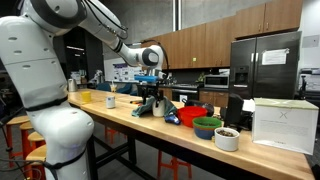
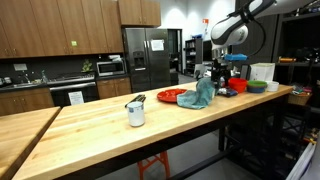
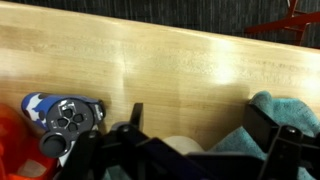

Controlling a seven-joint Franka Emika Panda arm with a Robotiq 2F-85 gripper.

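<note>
My gripper stands open, its two dark fingers wide apart at the bottom of the wrist view. Between and behind them shows part of a pale round object, mostly hidden. A teal cloth lies bunched by the right finger; in exterior view 2 the cloth is draped and raised near the gripper. From exterior view 1, the gripper points down above the cloth and a pale container. Contact cannot be told.
Green and blue bowls, a red bowl, a white bowl and a white box crowd one end. A white can stands apart on the wooden counter, which is largely clear there.
</note>
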